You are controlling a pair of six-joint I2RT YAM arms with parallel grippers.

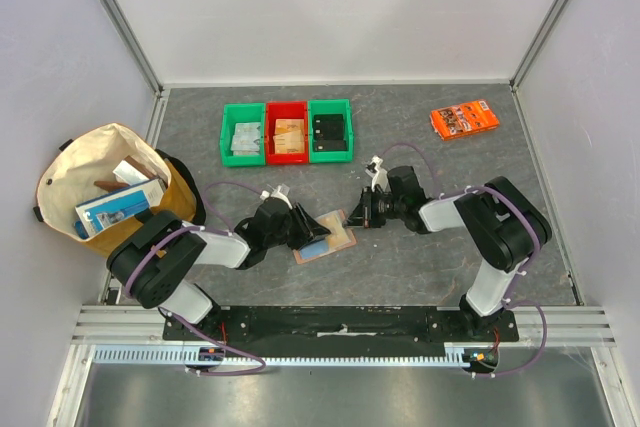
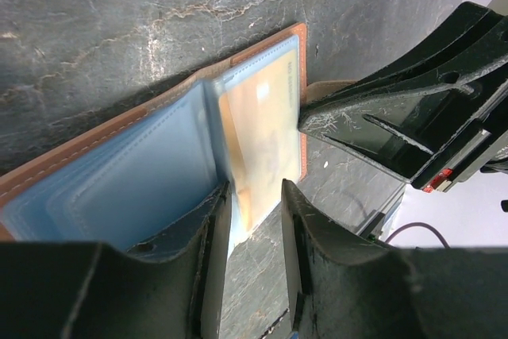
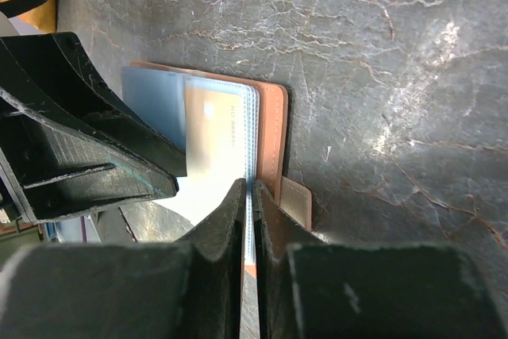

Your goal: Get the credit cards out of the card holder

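The card holder (image 1: 320,247) lies opened out on the table, brown-edged, with blue pages (image 2: 135,168) and a tan card (image 2: 260,117) behind a clear sleeve. My left gripper stands open above it, its fingertips either side of the sleeve's inner edge; whether they touch it, I cannot tell. At the holder's right edge my right gripper is shut on the stitched rim of the clear sleeve (image 3: 251,129). A rounded brown tab (image 3: 296,200) sticks out beside it. The card's lower part is hidden by the fingers in the right wrist view.
Behind the holder stand a green bin (image 1: 229,127), a red bin (image 1: 287,108) and another green bin (image 1: 343,107), each with items inside. A full tan bag (image 1: 178,192) is at the left; an orange packet (image 1: 464,119) lies at the back right. Front right table is clear.
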